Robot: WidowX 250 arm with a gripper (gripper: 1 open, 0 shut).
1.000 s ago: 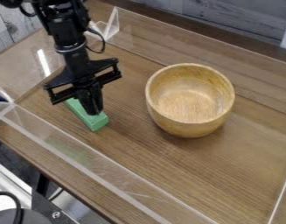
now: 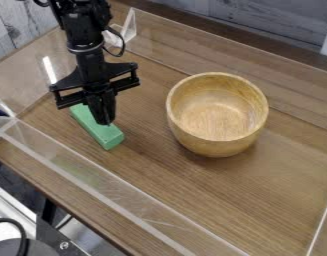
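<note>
The black gripper [image 2: 96, 87] hangs at the upper left, above a green rectangular object [image 2: 98, 128] that lies at an angle on the wooden table. The gripper's fingertips are just above the green object's middle.
A large light wooden bowl [image 2: 217, 112] stands to the right of the gripper. The wooden table [image 2: 246, 200] is clear at the front and right. Transparent edges run along the left side.
The gripper has shifted slightly right and changed its angle. The green object shows more fully beneath it.
</note>
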